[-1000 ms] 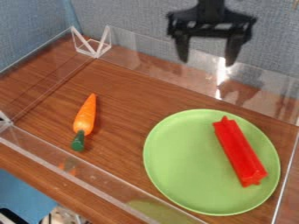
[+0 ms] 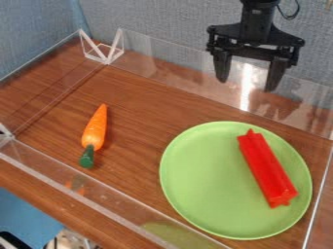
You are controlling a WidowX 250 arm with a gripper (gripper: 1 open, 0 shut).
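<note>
My black gripper (image 2: 247, 75) hangs open at the top right, above the back of the wooden tray, with nothing between its fingers. An orange carrot (image 2: 95, 128) with a green top lies on the wood at the left. A green plate (image 2: 202, 190) sits at the front right, and a long red object (image 2: 267, 170) lies on its right part.
Clear low walls (image 2: 156, 58) edge the wooden surface (image 2: 156, 107), with white wire-like corner pieces at the back left and left. The middle of the wood between carrot and plate is free.
My gripper now sits a little right of and lower than a second ago. The objects have not moved.
</note>
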